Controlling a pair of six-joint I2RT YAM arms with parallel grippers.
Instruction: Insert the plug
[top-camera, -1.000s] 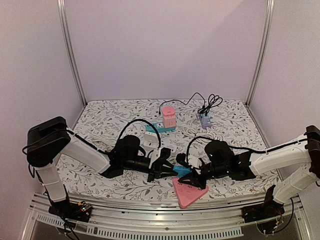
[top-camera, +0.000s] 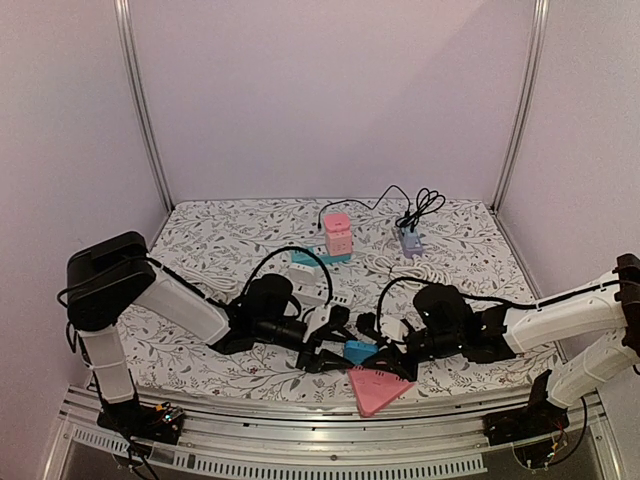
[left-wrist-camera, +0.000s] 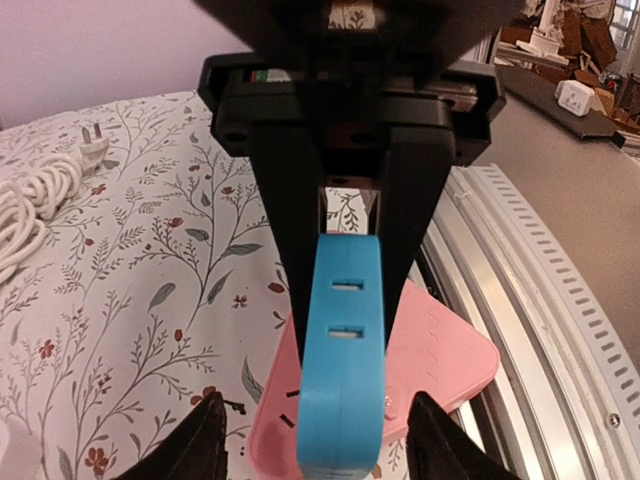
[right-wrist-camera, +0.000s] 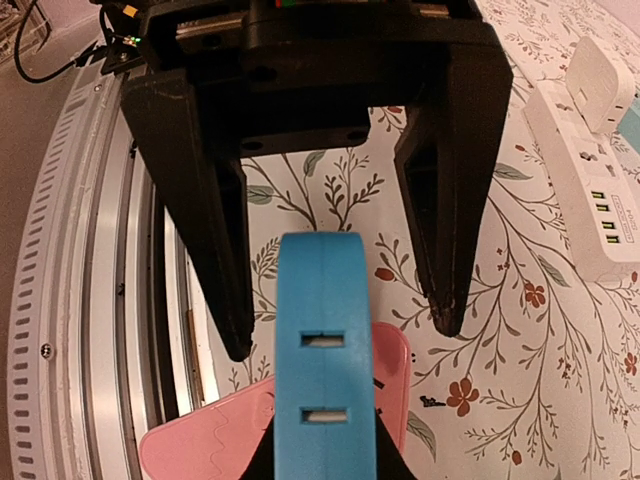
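Note:
A blue block with slots is held above the front of the table. My right gripper is shut on its right end; in the right wrist view, dark fingers press both sides of the block at the bottom edge. Facing it, my left gripper stands open around the block's left end. Free space shows between the left fingers and the blue block in the left wrist view. A white plug on a coiled cord lies on the table. A white power strip lies behind the grippers.
Below the block lies a pink triangular plate near the front rail. Farther back are a pink block, a blue strip and a lilac piece with black cable. White cords lie coiled on the table.
My left gripper has opened, its fingers spreading apart, and that arm has shifted slightly right. The blue block and my right gripper have moved slightly toward the front edge since about a second ago.

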